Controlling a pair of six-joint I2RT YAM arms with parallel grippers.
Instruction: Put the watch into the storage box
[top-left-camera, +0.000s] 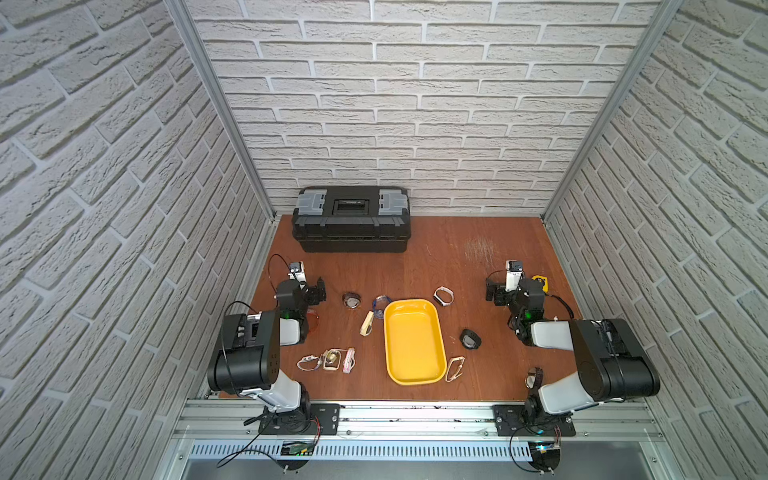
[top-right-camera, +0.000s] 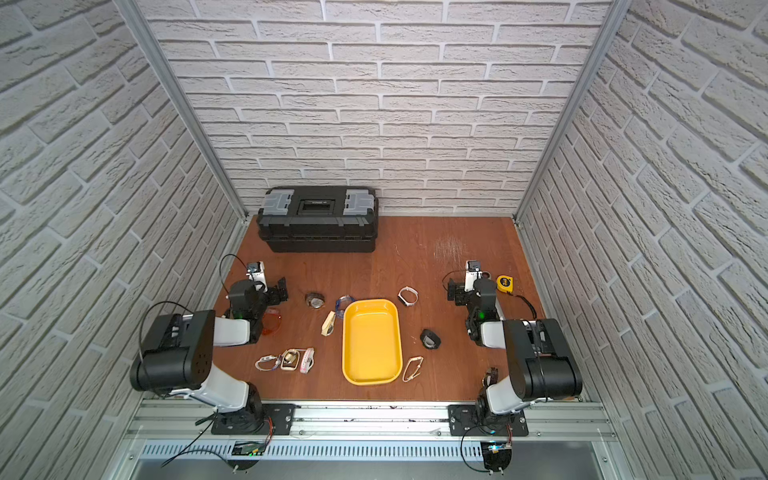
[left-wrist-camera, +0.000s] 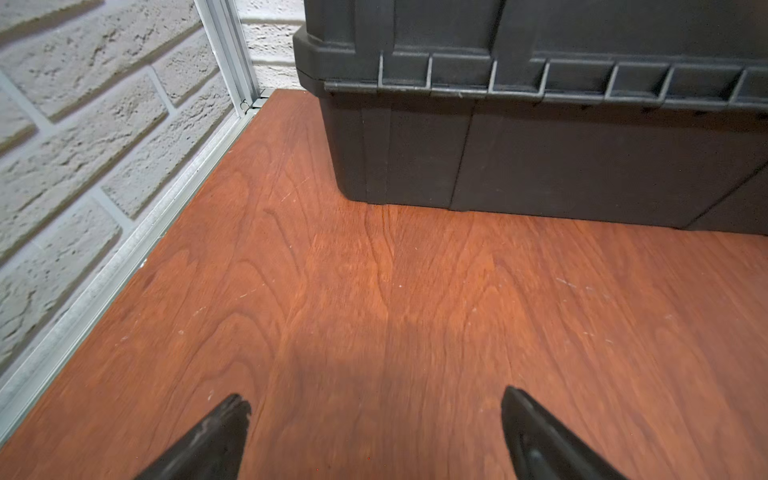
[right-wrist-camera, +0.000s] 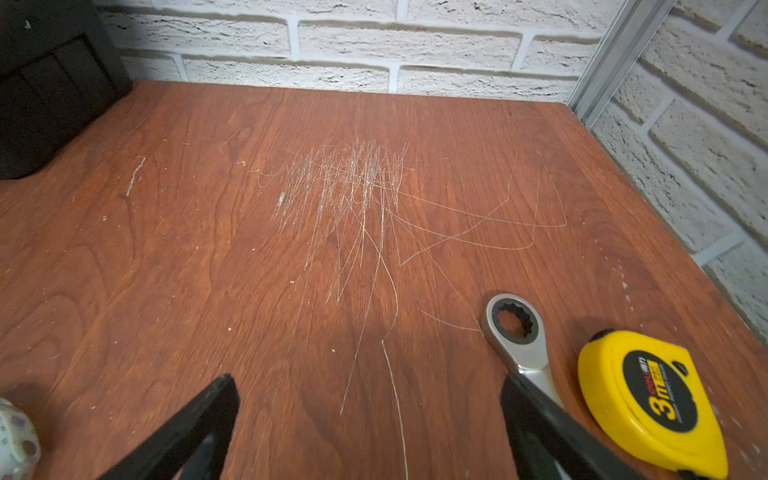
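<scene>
Several watches lie spread over the wooden table: a white-banded one (top-left-camera: 444, 296), a black one (top-left-camera: 470, 339) and a cream-banded one (top-left-camera: 454, 369) to the right of the yellow tray, and a dark round one (top-left-camera: 352, 300) and a blue one (top-left-camera: 381, 305) to its left. Empty and open-topped, the yellow tray (top-left-camera: 414, 341) sits near the front middle. Which of these is the storage box I cannot tell; a closed black case (top-left-camera: 352, 232) also stands at the back left. My left gripper is open over bare wood, and my right gripper is open too, holding nothing.
A yellow tape measure (right-wrist-camera: 660, 400) and a wrench (right-wrist-camera: 516, 332) lie by the right gripper. More bands, among them a pink one (top-right-camera: 307, 360), are at the front left. A red round item (top-right-camera: 271, 321) is beside the left arm. The back right is clear.
</scene>
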